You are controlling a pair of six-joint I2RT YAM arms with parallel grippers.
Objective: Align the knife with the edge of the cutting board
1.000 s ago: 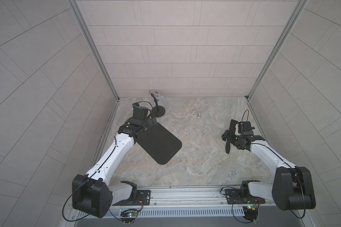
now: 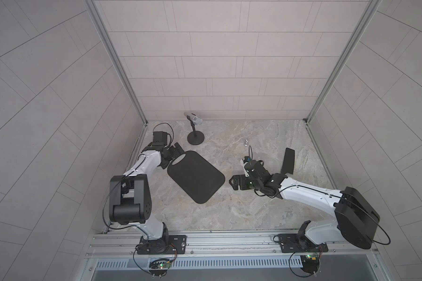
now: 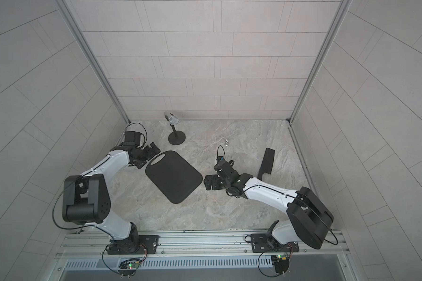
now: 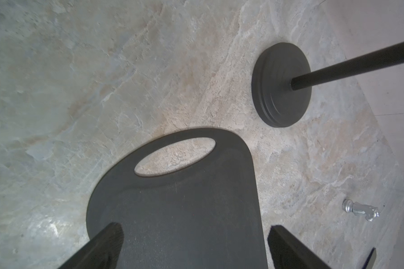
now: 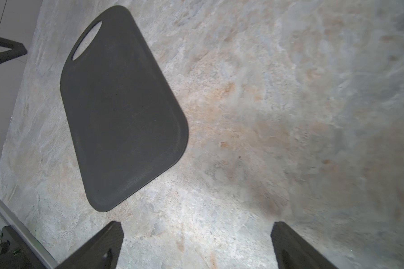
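The dark knife lies at the right of the table, its wide blade towards the back; my right arm covers its handle in the top left view. Left of the middle lies the black cutting board, set at a slant, its oval handle hole towards the back left. My left gripper is open above the board's handle end, holding nothing. Just off the board's right corner, my right gripper hangs open over bare table, apart from the knife, with nothing between its fingers.
Behind the board stands a black round-based stand with a clear cup-like top. A small shiny piece lies at the back middle. The front middle of the table is clear.
From over the knife, my right gripper has moved left to beside the board; the knife stays in place. My left gripper has drawn back to the left. The board has not moved.
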